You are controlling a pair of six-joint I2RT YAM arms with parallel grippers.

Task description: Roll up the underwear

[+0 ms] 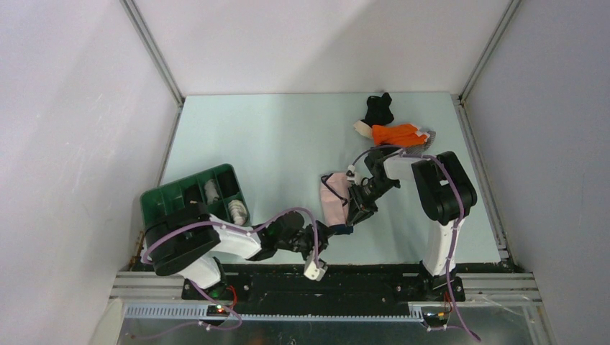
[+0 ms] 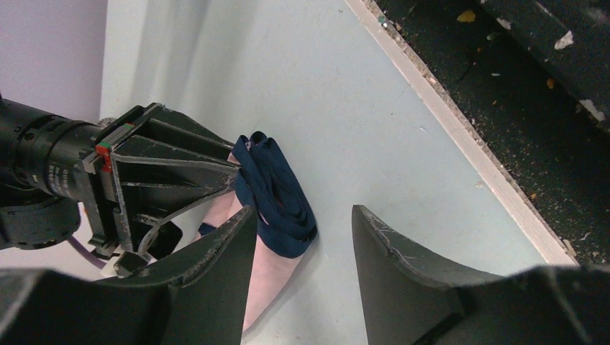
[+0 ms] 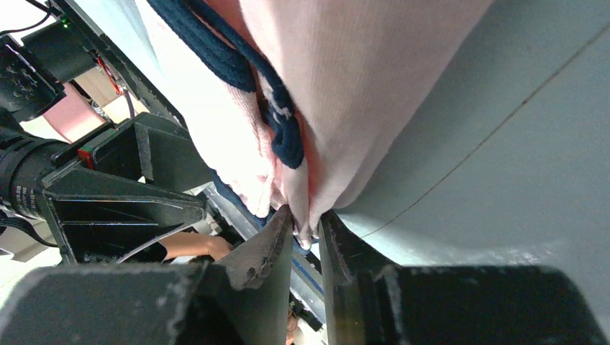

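Note:
The pink underwear point(image 1: 333, 201) lies as a narrow folded strip near the table's front, its navy waistband end toward the front edge. In the right wrist view my right gripper is shut on the pink underwear point(image 3: 388, 86), pinching a gathered bit of its side; navy trim shows beside the fold. In the left wrist view my left gripper stands open, with the bunched navy waistband point(image 2: 284, 208) ahead of its left finger and bare table beside it. Part of the underwear is hidden by the arms from above.
At left stands a green divided box point(image 1: 169, 190) with several rolled items inside. An orange garment point(image 1: 395, 135) and a black garment point(image 1: 378, 109) lie at the back right. The table's front edge point(image 2: 460, 129) is close to my left gripper; the back left of the table is clear.

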